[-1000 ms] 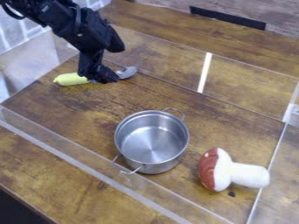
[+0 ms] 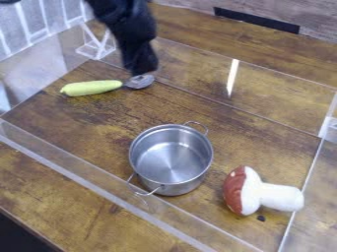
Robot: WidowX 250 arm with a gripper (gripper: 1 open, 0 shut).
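My black gripper (image 2: pixel 137 51) hangs blurred at the upper left, raised over the back of the work area; whether anything is between its fingers cannot be made out. Below it lies a silver-headed utensil with a long, thick pale yellow-green handle. A steel pot (image 2: pixel 171 157) with two handles stands in the middle front. A red-and-white toy mushroom (image 2: pixel 263 194) lies on its side to the right of the pot.
A wooden table (image 2: pixel 79 187) carries clear low walls around the work area. A white strip (image 2: pixel 232 79) is at the back right. The middle between utensil and pot is clear.
The gripper has moved up and back, away from the utensil, uncovering its handle and head. The pot and mushroom have not moved.
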